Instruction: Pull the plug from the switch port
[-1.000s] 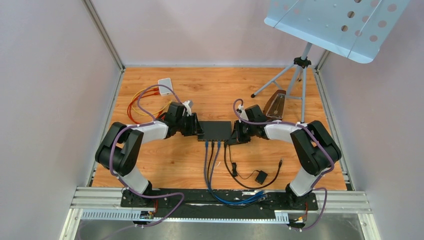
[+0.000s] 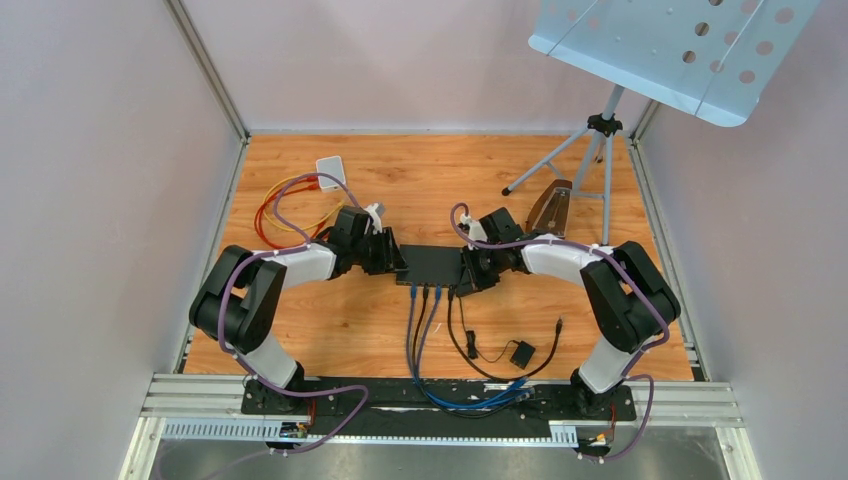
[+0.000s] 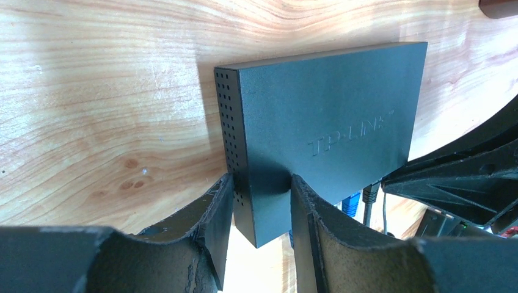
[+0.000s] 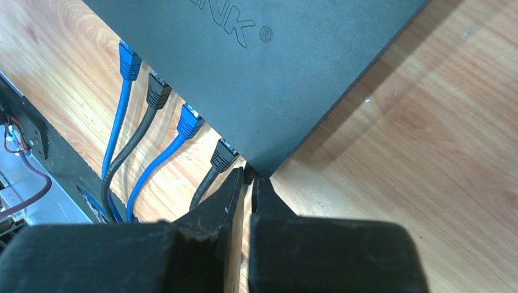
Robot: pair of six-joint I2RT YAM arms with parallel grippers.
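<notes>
The black switch (image 2: 430, 266) lies flat mid-table, several cables along its front edge. My left gripper is at its left end, fingers parted, with the switch's corner showing between them; a firm hold cannot be told. My right gripper is shut at the front right corner. A small dark plug (image 4: 249, 174) with a thin lead shows at its fingertips; whether it is pinched, or seated in its port, is hidden. Beside it a black network plug (image 4: 225, 155) sits at the edge, then a blue plug (image 4: 190, 121), another black plug (image 4: 158, 91) and another blue plug (image 4: 129, 62).
A black power adapter (image 2: 522, 354) and loose cable lie in front, right of the blue cables (image 2: 465, 404). A white box (image 2: 330, 172) with red and yellow cables is at the back left. Behind the right arm stand a brown object (image 2: 550, 208) and a tripod stand (image 2: 606, 125).
The switch and its plugs have shifted slightly toward the front. My right gripper has moved a little left and forward, its arm following. The left arm has barely moved.
</notes>
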